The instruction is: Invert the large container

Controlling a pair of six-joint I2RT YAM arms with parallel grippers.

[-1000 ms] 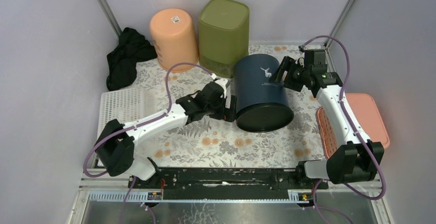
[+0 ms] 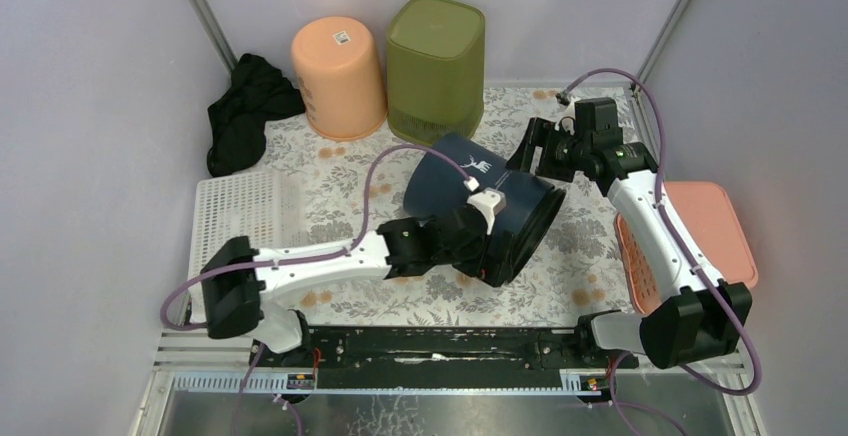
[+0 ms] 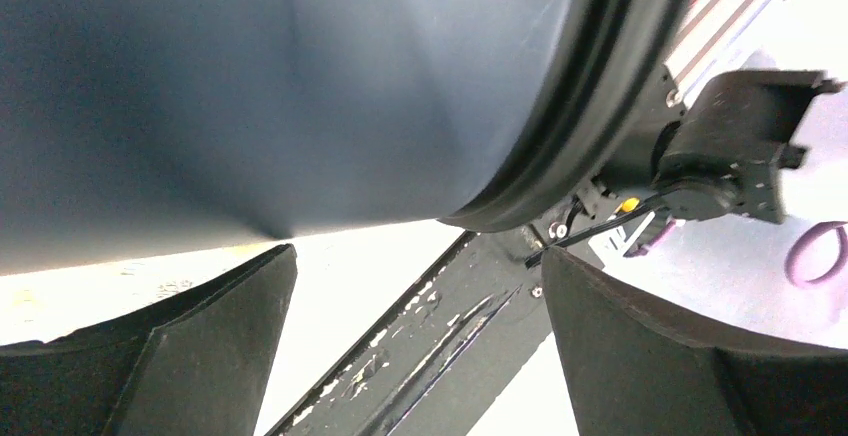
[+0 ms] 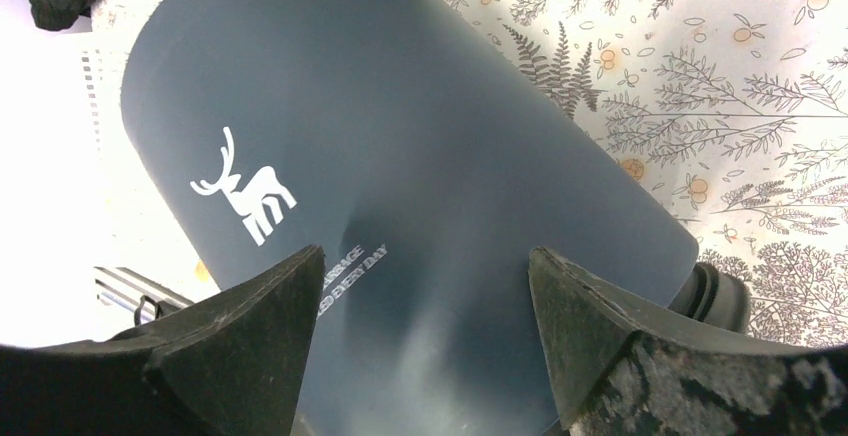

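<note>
The large dark blue container (image 2: 468, 181) lies on its side, turned askew, with its black-rimmed end (image 2: 541, 228) toward the front right. Against its front left side, near that rim, is my left gripper. It is open; in its wrist view the container's wall fills the area beyond the fingers (image 3: 215, 341), with nothing clamped between them. My right gripper stands over the far right side of the container, fingers (image 4: 255, 331) apart and nothing held. A white deer logo (image 4: 258, 196) faces up. Whether the right fingers touch the wall, I cannot tell.
Behind stand an orange bin (image 2: 340, 81) and a green bin (image 2: 435, 71), the green one close to the container. A black cloth (image 2: 250, 116) and white basket (image 2: 235, 216) are at the left, an orange basket (image 2: 710, 231) at the right. The front middle table area is clear.
The container has swung from pointing frontward to a slant, its rear end shifting left. My left gripper moved right and frontward along its side; the right one moved slightly left.
</note>
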